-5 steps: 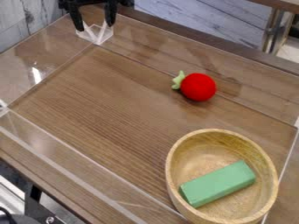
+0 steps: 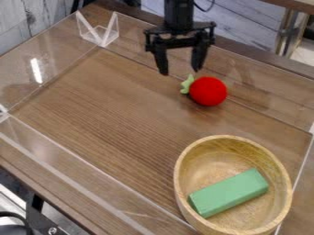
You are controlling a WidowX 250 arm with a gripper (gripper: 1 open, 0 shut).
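My gripper [image 2: 181,57] hangs over the back of the wooden table, its dark fingers spread open and pointing down, nothing seen between them. Just in front of it, to the right, lies a red round object [image 2: 210,92] with a small green top, like a tomato or strawberry toy. In the front right a pale yellow bowl [image 2: 196,165] holds a green block [image 2: 229,191].
A clear, angular object [image 2: 95,29] stands at the back left. The middle and left of the wooden table [image 2: 110,119] are bare. A ledge runs along the back right edge.
My gripper has moved from the back left corner rightward and forward, close to the red object. The red object, bowl and block have not moved.
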